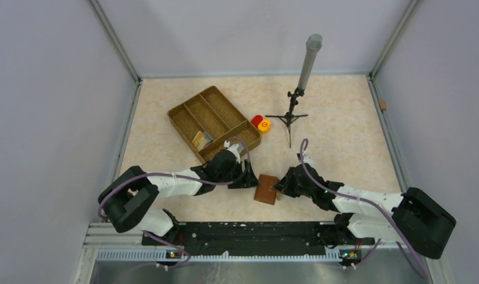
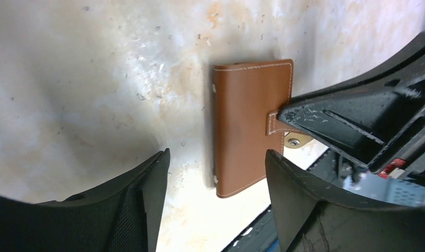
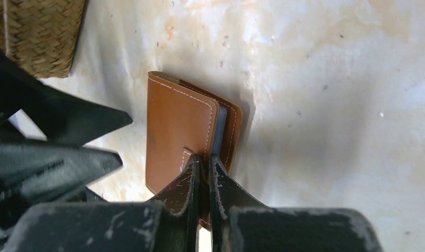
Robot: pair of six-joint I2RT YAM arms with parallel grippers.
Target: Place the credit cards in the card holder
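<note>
The brown leather card holder point(image 1: 265, 189) lies folded on the table between the two grippers. A strap crosses its edge, and in the right wrist view a grey strip, perhaps a card edge point(image 3: 219, 128), shows between its covers. My left gripper stands open to the holder's left, with nothing between its fingers. Over the strap edge, my right gripper is shut, its tips touching the holder; a thin bit of strap between them cannot be made out. Some cards point(image 1: 201, 140) lie in the woven tray's left compartment.
The divided woven tray point(image 1: 218, 92) stands behind the left arm. A red and yellow object point(image 1: 264, 125) sits beside it, and a tripod point(image 1: 291, 112) stands farther right. Bare table point(image 1: 349, 136) spreads across the right side.
</note>
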